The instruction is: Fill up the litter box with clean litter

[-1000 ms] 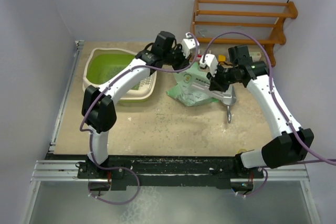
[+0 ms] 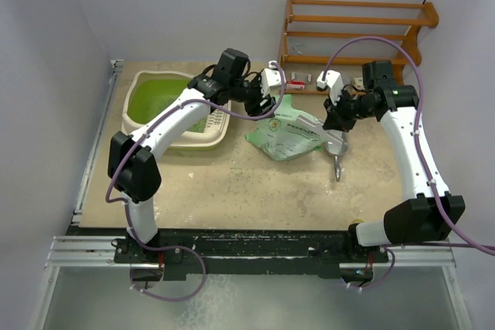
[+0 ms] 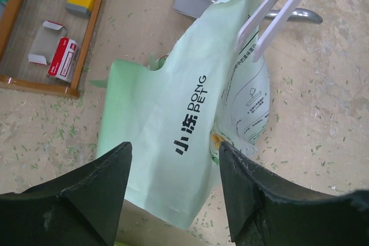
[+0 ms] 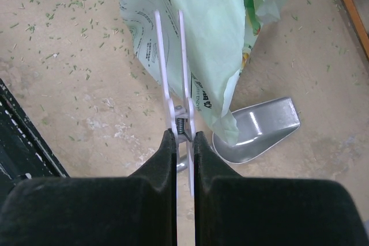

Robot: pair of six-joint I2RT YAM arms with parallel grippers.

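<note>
The pale green litter bag (image 2: pixel 282 130) lies crumpled mid-table, its printed front (image 3: pixel 173 108) filling much of the left wrist view. My left gripper (image 2: pixel 264 113) is open above the bag, and no part of the bag shows pinched between its fingers. My right gripper is shut on a lilac-white sealing clip (image 4: pixel 163 64). The slightly parted jaws (image 3: pixel 259 36) reach over one end of the bag. Whether they touch it, I cannot tell. At the left stands the litter box (image 2: pixel 130 125), beige-rimmed and green inside, partly behind my left arm.
A metal scoop (image 4: pixel 265 128) lies right of the bag, partly under its end. The wooden rack (image 2: pixel 356 19) stands at the back right, with a red and white box (image 3: pixel 64 59) in it. Green bits litter the tabletop. The front middle (image 2: pixel 232 199) is clear.
My right gripper has drawn to the right with the sealing clip, so the jaws cover less of the bag. The left gripper has shifted left and toward the front. The bag lies about where it was.
</note>
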